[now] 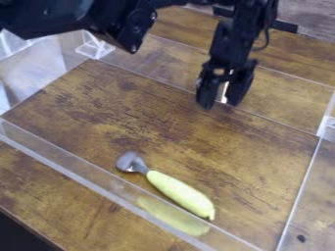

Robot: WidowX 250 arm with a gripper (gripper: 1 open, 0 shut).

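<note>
A spoon with a pale yellow-green handle (179, 193) and a silver bowl lies on the wooden surface (92, 137) at the bottom middle. My black gripper (222, 94) is at the top right of the view, well behind and above the spoon, open and apart from it. It is somewhat blurred.
A clear plastic wall (118, 184) borders the workspace along the front, with others at the right, back and left. The middle and left of the wooden surface are clear.
</note>
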